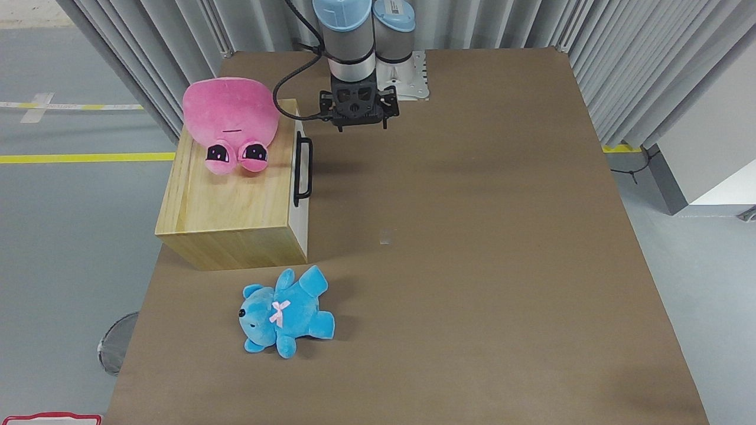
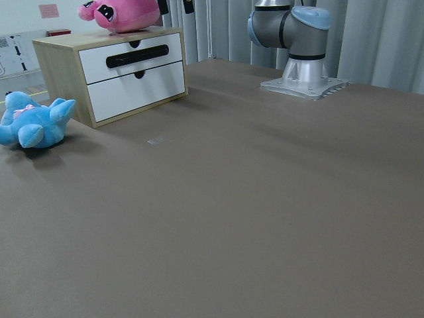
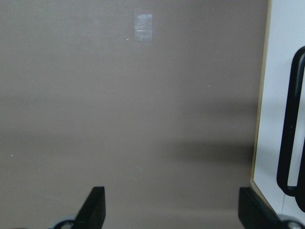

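My gripper [image 1: 362,124] hangs at the back of the table, just right of a wooden two-drawer cabinet [image 1: 220,212]. In the wrist view its two fingers are spread wide with nothing between them, and the cabinet's black top-drawer handle [image 3: 288,133] is at the right edge. A pink plush toy [image 1: 230,113] sits on the cabinet top. A blue teddy bear [image 1: 287,311] with a pink bow lies on the table in front of the cabinet, also visible at the left of the left view.
The brown table [image 1: 496,248] is clear to the right and front right. The robot base [image 2: 305,86] stands at the back. Past the table's left edge is floor with a bin [image 1: 117,343].
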